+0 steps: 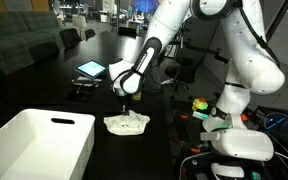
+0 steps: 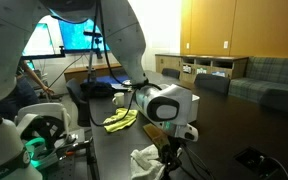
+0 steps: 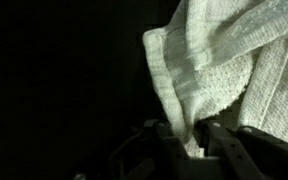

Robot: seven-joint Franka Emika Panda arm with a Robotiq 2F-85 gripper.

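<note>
A white cloth [image 1: 127, 125] lies crumpled on the dark table, and my gripper [image 1: 125, 108] is down at its far edge. From the other side, exterior view 2 has the cloth [image 2: 145, 166] beside the lowered gripper [image 2: 171, 160]. In the wrist view the cloth [image 3: 219, 75] fills the upper right, and a fold of it runs down between the dark fingers at the bottom. Shadow hides the fingertips, so how firmly they close on the fold cannot be seen.
A large white open box [image 1: 46, 140] stands on the table at the left in exterior view 1. Behind the arm lies a tablet [image 1: 91, 70]. A yellow cloth [image 2: 120, 120] is spread out in exterior view 2. Bare table lies between the box and the white cloth.
</note>
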